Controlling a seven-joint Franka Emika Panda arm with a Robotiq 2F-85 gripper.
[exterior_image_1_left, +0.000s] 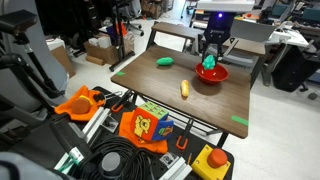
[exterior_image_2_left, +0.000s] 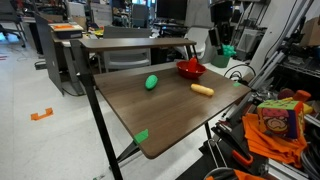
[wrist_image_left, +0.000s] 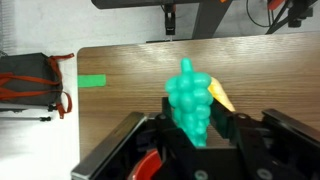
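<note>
My gripper is shut on a teal, bottle-like object, which juts out between the fingers in the wrist view. In exterior view 1 this object appears in front of the left part of the red bowl. Exterior view 2 shows the teal object raised to the right of the bowl. Part of the bowl shows at the bottom of the wrist view, partly covered by the gripper. A yellow, elongated object lies on the table. Farther left rests a green, oval object.
Green tape patches mark the wooden table. An orange cloth with a colourful toy cube on it lies beyond its near edge. Open tabletop lies left of the yellow object and toward the right front corner.
</note>
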